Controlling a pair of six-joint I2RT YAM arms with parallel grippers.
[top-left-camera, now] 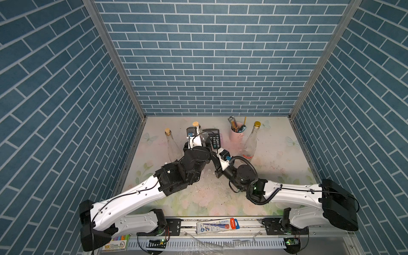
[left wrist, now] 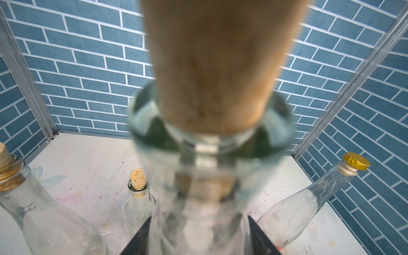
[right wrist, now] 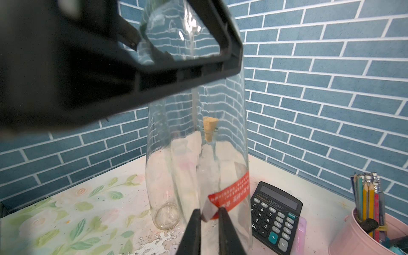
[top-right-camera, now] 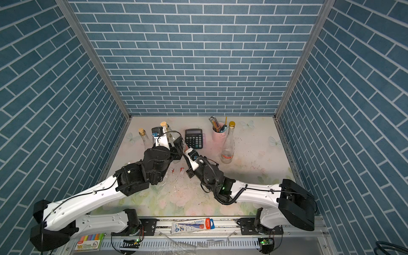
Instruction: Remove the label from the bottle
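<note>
A clear glass bottle (right wrist: 225,102) with a cork (left wrist: 221,63) stands in my left gripper, which is shut on its neck. Low on that bottle is a red label (right wrist: 233,193) with white print. Its left end is lifted and folded, showing a white underside. My right gripper is shut at the label's lifted end; that white end shows at and between the fingertips. How firmly the tips pinch it cannot be told. From above, the arms hide most of the bottle and the label.
A corked bottle (top-left-camera: 171,146) stands at left. A gold-capped bottle (top-left-camera: 251,142) stands at right, with a pink pencil cup (top-left-camera: 236,135) nearby. Behind the grippers lies a calculator (top-right-camera: 193,138). Red scraps (top-right-camera: 182,169) lie on the table. The table front is mostly clear.
</note>
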